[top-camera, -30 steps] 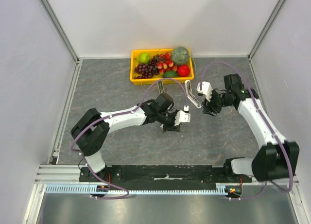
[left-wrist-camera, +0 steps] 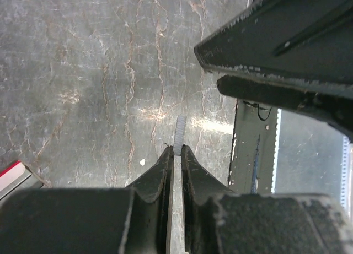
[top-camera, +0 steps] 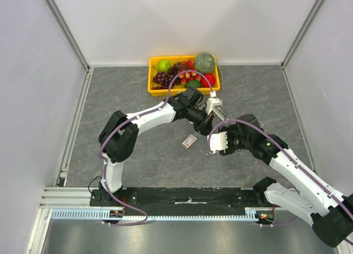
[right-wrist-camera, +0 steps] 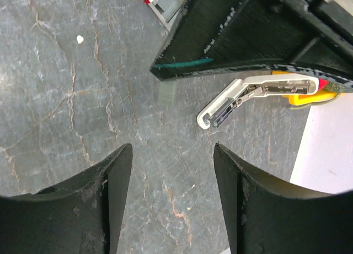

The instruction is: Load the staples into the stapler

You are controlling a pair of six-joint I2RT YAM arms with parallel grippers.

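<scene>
My left gripper is shut on a thin grey staple strip (left-wrist-camera: 180,130), held upright in its tips over the grey table. My right gripper is open, nothing between its fingers, close beside the left one near the middle in the top view. The white stapler (right-wrist-camera: 216,108) lies open on the table beyond them, its metal channel visible in the right wrist view. A small staple box (top-camera: 189,141) with red trim lies on the table below the left gripper; it also shows at the edge of the left wrist view (left-wrist-camera: 12,177).
The yellow basket of fruit (top-camera: 153,86) stands at the back middle. White walls (top-camera: 44,100) close in the table on the sides and back. The grey tabletop (top-camera: 110,155) is clear at left and front middle.
My right gripper has moved down and left in the top view, toward the middle beside the left one. The left gripper has shifted slightly right and up from one second ago.
</scene>
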